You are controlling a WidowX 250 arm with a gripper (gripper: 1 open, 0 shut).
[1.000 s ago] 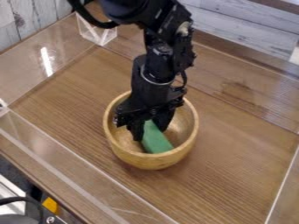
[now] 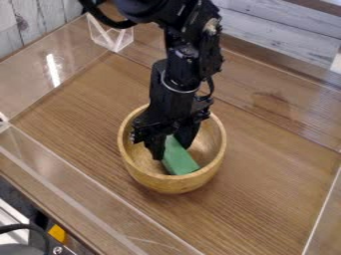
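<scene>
My black gripper (image 2: 170,129) reaches down from the top of the view into a round light wooden bowl (image 2: 186,181) at the middle of the table. A green object (image 2: 178,159) lies in the bowl, slanting down to the right, with its upper end between or just under my fingers. The fingers look closed on that end, though the dark gripper partly hides the contact.
The wooden table (image 2: 266,194) is clear on both sides of the bowl. A clear container (image 2: 111,30) stands at the back left. The table's edges show at the lower left and at the right, with a pale wall behind.
The gripper and arm have shifted very slightly, while the bowl and green object look almost unmoved.
</scene>
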